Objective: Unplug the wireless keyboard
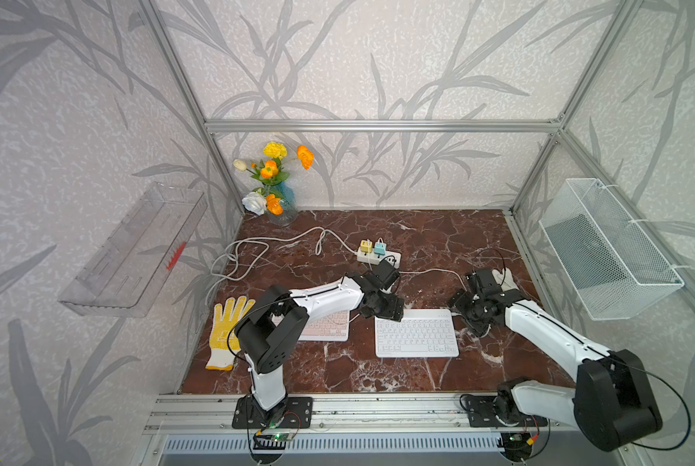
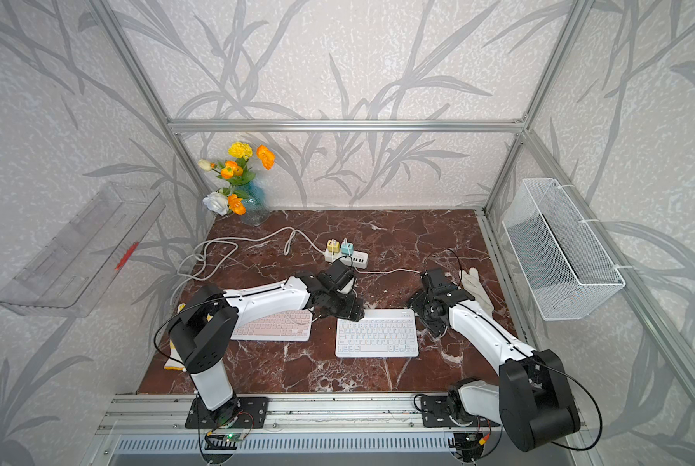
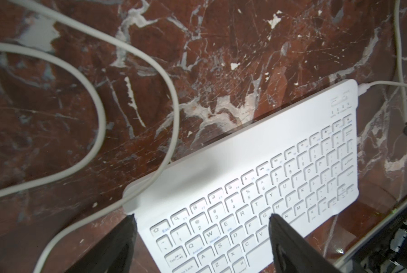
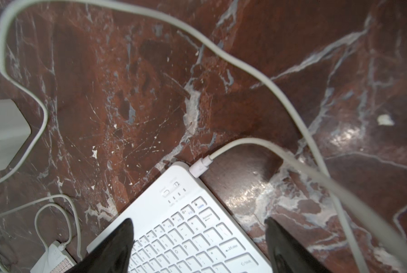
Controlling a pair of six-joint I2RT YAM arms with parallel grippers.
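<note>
The white wireless keyboard [image 1: 415,334] lies on the marble table, with a white plug [image 4: 200,167] in the back end of its right edge and a cable arcing away to the right. My left gripper hangs open over the keyboard's left side, nothing between its fingers; a cable crosses that corner in the left wrist view. My right gripper is open above the keyboard's right end, below the plug in the right wrist view, holding nothing.
A pink keyboard [image 2: 269,330] lies to the left, a power strip [image 2: 351,260] with two adapters behind. Loose cables [image 3: 89,91] cross the table. Gloves lie at both sides, a flower vase [image 2: 254,209] at back left.
</note>
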